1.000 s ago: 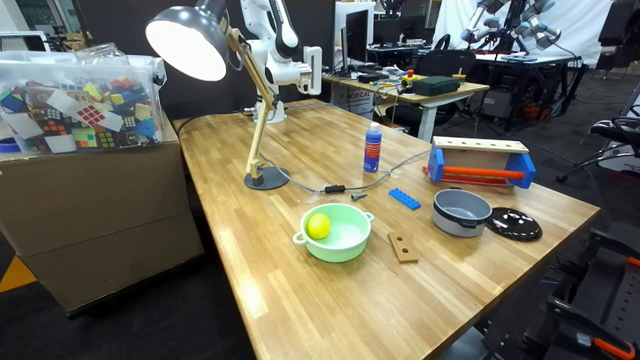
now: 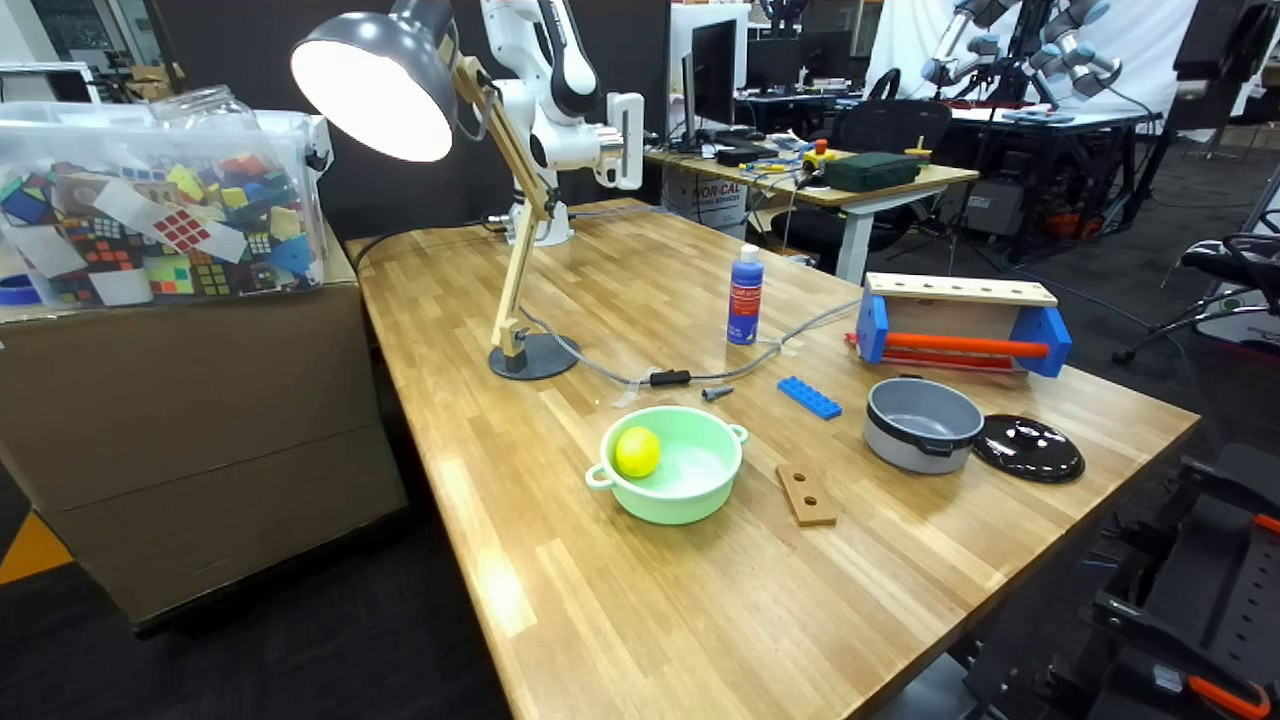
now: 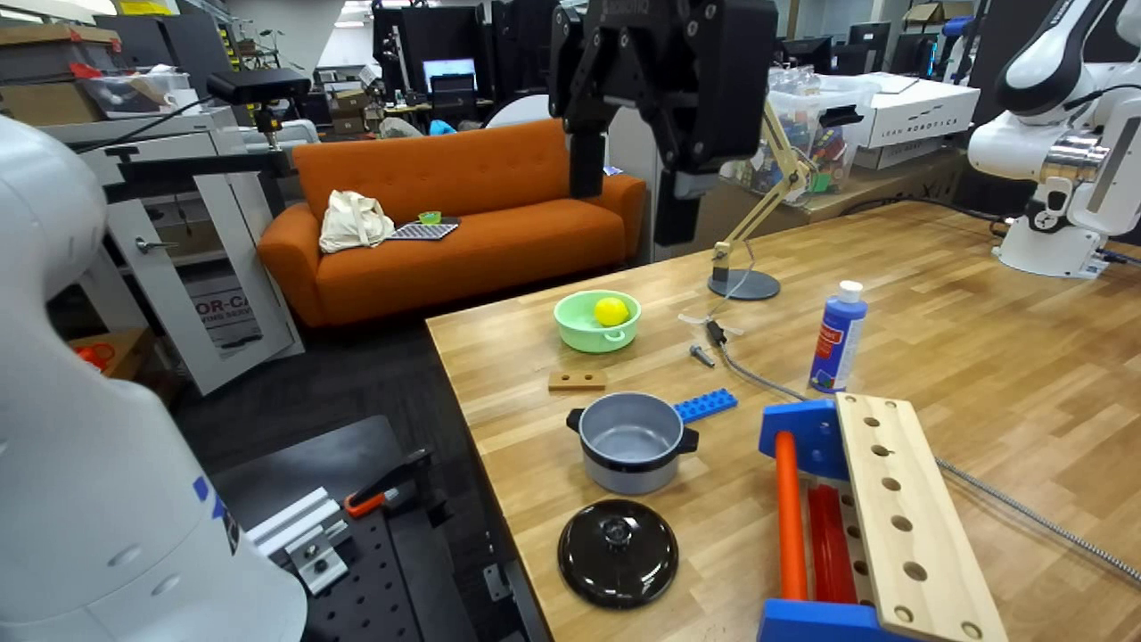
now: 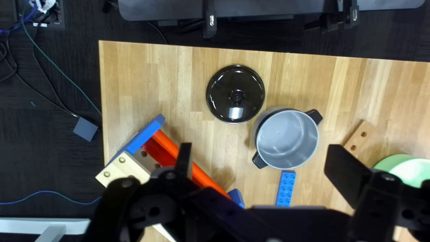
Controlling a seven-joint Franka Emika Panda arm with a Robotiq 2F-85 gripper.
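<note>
High above the table, my gripper [image 3: 631, 203] is open, its fingers wide apart with nothing between them. Below it in the wrist view are an empty grey pot [image 4: 287, 139] with black handles and, beside it, a black lid [image 4: 235, 94] lying flat. A yellow ball [image 2: 637, 452] rests inside the light green bowl [image 2: 708, 474]. Between bowl and pot lies a tan wooden block [image 2: 805, 494] with two holes. The blue studded brick [image 4: 286, 188] sits close to the pot. A small grey bolt [image 3: 701, 355] lies near the cable.
A toy workbench [image 3: 909, 514] with a pegboard top and an orange bar stands near the table end. A blue bottle [image 2: 745, 296] stands upright, with a cable [image 2: 720, 378] running past it from the lamp [image 2: 533, 356]. The table's front in exterior view 1 is clear.
A dark part of the arm at the upper right of exterior view 1 has come slightly left and further into view. The objects on the table have not moved.
</note>
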